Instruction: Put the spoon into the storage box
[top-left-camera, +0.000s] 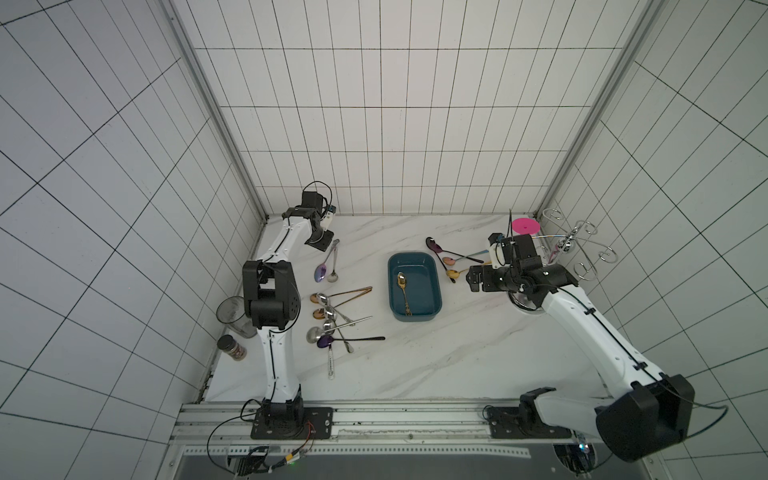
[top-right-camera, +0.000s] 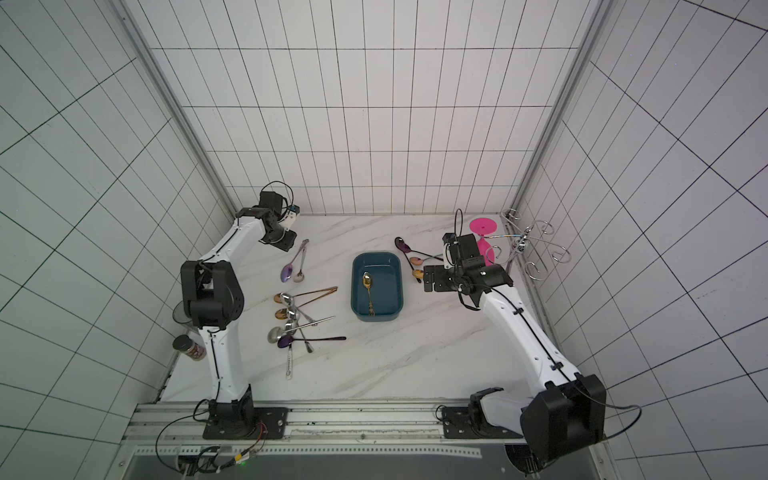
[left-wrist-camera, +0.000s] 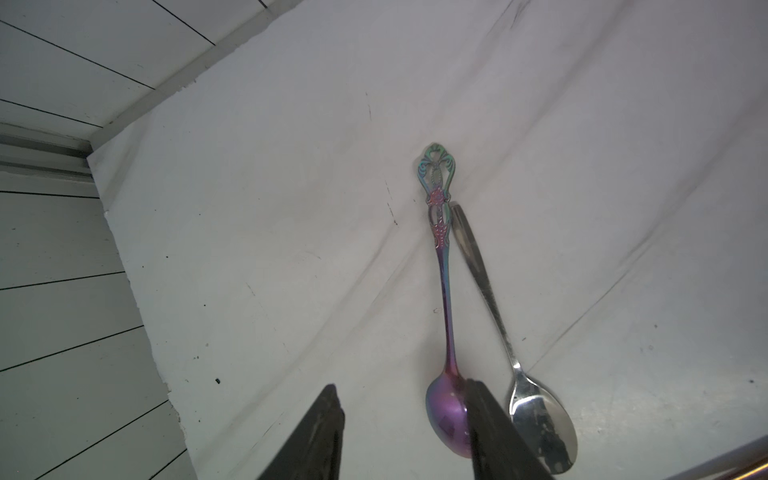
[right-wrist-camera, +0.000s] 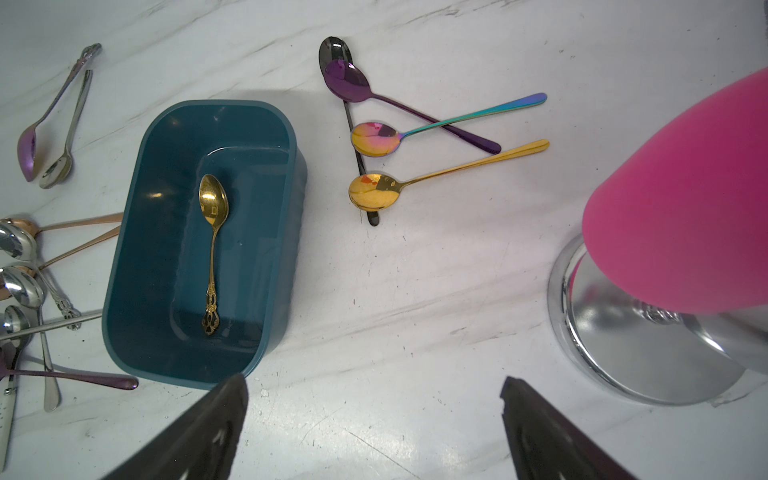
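An iridescent purple spoon (left-wrist-camera: 448, 320) lies on the table with its handle end against a silver spoon (left-wrist-camera: 484, 276). My left gripper is over the table on their left, part open with nothing between its fingers. One of its fingers (left-wrist-camera: 489, 432) covers part of the purple bowl in the left wrist view. The teal storage box (right-wrist-camera: 284, 264) stands mid-table, a gold spoon (right-wrist-camera: 212, 240) lying inside. Right of the box, my right gripper hangs wide open and empty.
Several overlapping spoons (top-left-camera: 332, 320) lie left of the box, and more (right-wrist-camera: 376, 137) lie to its right. A pink object (right-wrist-camera: 688, 208) and a wire rack (top-left-camera: 577, 240) stand at the right. A glass (top-left-camera: 236, 316) and jar (top-left-camera: 230, 346) are far left. The front right is clear.
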